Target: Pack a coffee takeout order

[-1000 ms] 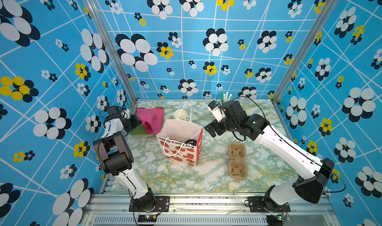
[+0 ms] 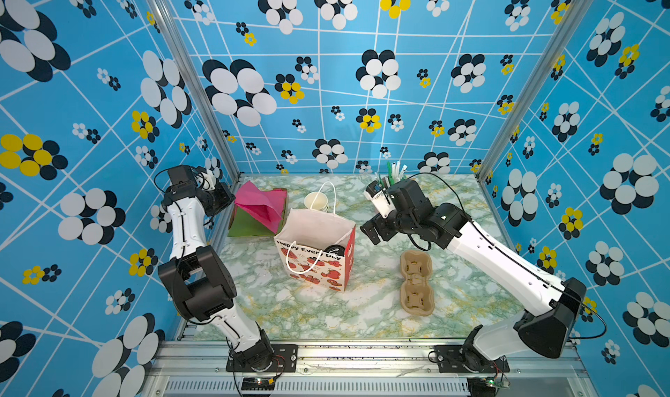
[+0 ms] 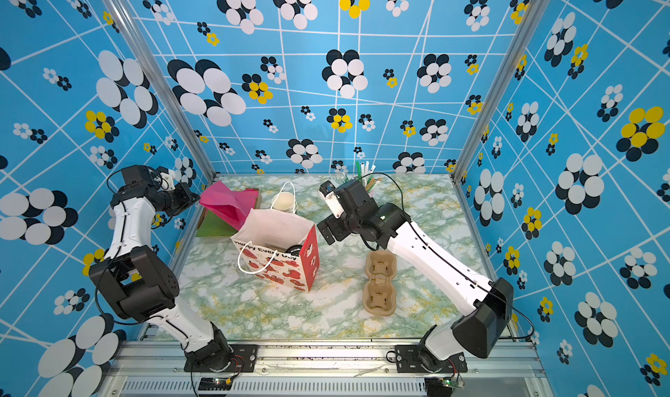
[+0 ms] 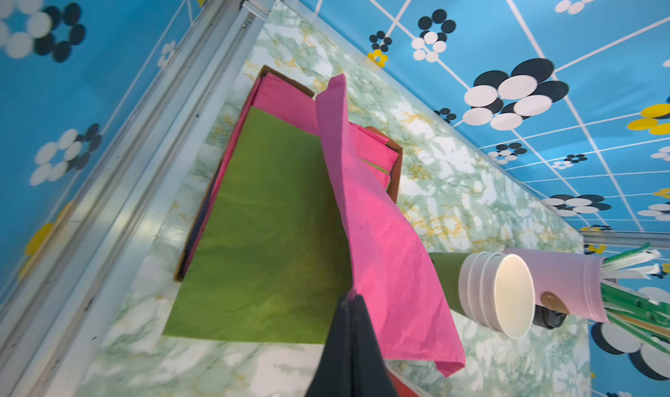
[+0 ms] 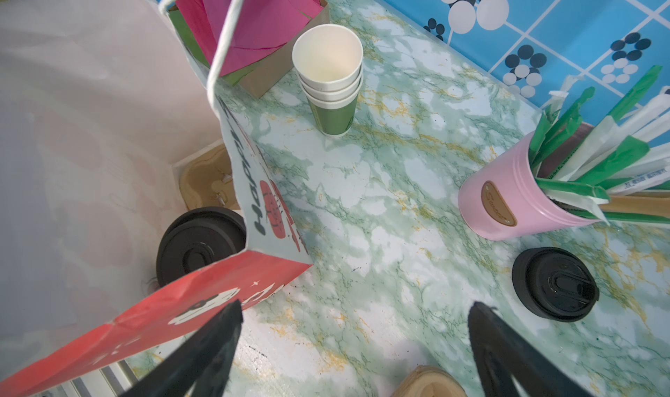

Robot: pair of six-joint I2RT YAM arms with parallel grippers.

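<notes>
My left gripper is shut on an edge of a pink napkin (image 4: 380, 257). The napkin rises in a fold over the box, with olive-green paper (image 4: 272, 229) below it. The paper bag (image 2: 314, 263), printed with red fruit, stands open and upright mid-table. Inside it the right wrist view shows a black lid (image 5: 199, 247) and part of a brown carrier (image 5: 206, 177). My right gripper is open and empty, held to the right of the bag.
Stacked paper cups (image 5: 331, 75) stand behind the bag. A pink cup (image 5: 506, 191) full of wrapped straws is at the back, a loose black lid (image 5: 556, 285) in front of it. A brown drink carrier (image 2: 417, 283) lies front right; clear tabletop surrounds it.
My left gripper has moved up and left, drawing the pink napkin's edge with it into a raised fold and uncovering more green paper. The right arm has hardly moved.
</notes>
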